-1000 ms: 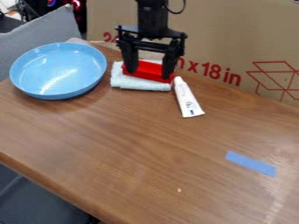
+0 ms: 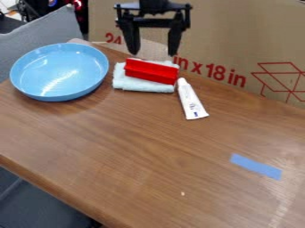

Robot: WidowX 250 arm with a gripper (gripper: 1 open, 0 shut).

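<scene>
The black gripper (image 2: 152, 40) hangs open at the top of the view, above a red box (image 2: 152, 71), with nothing visible between its fingers. The red box lies on a folded white cloth (image 2: 134, 84) at the back of the wooden table. A white tube (image 2: 191, 99) lies just right of them, and a blue round plate (image 2: 57, 69) sits to their left.
A cardboard box (image 2: 251, 44) stands behind the table. A strip of blue tape (image 2: 256, 166) is on the right of the tabletop (image 2: 143, 160), whose middle and front are clear. A grey object (image 2: 30, 36) is beyond the left back edge.
The gripper has risen away from the red box to the top of the view. The box, cloth, tube and plate look unmoved.
</scene>
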